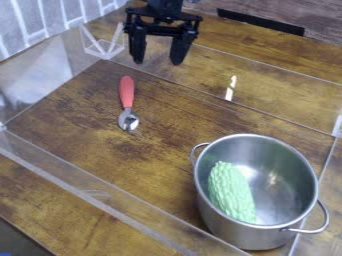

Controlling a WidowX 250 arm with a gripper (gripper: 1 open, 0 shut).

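Observation:
My gripper point(159, 52) hangs open at the top of the view, up and back from a spoon point(127, 95) with a red handle and steel bowl, which lies on the wooden surface at the left. A steel pot point(289, 178) with two side handles sits at the lower right, holding a pale green corn-shaped object point(231, 190).
Clear low walls point(94, 218) surround the wooden work area. The middle of the surface is free. A small white mark or object point(230, 88) shows near the back right, too small to identify. A grey wall with white lines stands at the upper left.

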